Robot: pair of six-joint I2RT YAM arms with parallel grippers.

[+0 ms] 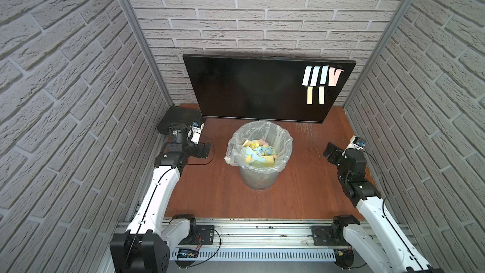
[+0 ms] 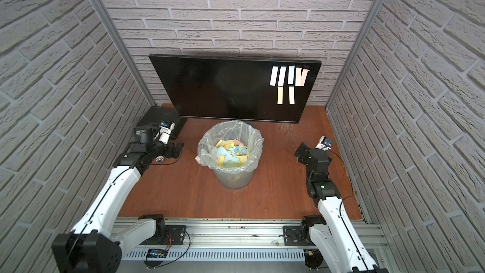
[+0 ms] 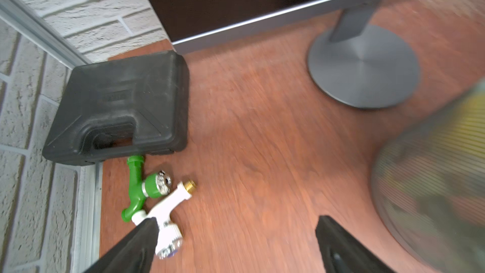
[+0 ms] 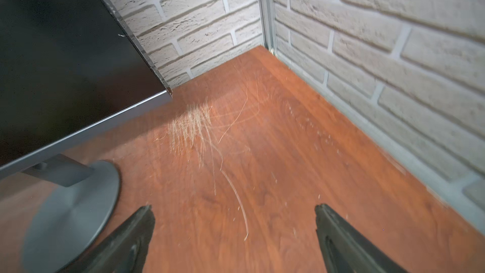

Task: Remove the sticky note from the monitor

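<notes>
The monitor (image 1: 252, 88) stands against the back wall, with several pastel sticky notes (image 1: 321, 96) in two rows at its upper right. A bin (image 1: 258, 177) with a clear liner and loose notes inside stands at center, before the screen. My left gripper (image 1: 201, 150) is left of the bin, open over the wooden table (image 3: 237, 146), fingertips low in the left wrist view. My right gripper (image 1: 333, 151) is right of the bin, open, facing the monitor's right corner (image 4: 156, 91); the notes are out of the right wrist view.
A black case (image 3: 116, 106) and green and white faucet fittings (image 3: 136, 187) lie on the left. Brick walls enclose both sides. The table is clear right of the bin, apart from scratches or fine strands near the monitor.
</notes>
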